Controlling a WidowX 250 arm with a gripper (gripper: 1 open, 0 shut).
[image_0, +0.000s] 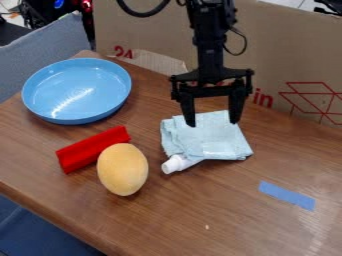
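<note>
The black gripper (211, 112) hangs open above a pale blue folded cloth (214, 142), its two fingers pointing down at either side over the cloth's back part. A white bottle (177, 164) sticks out from under the cloth's front left; the rest of it is hidden by the cloth.
A blue plate (74, 90) lies at the back left. A red block with flat, angled faces (91, 149) and a yellow oval object (123, 169) lie at the front left. A strip of blue tape (286, 196) is on the right. A cardboard panel (287, 70) stands behind; the front right table is clear.
</note>
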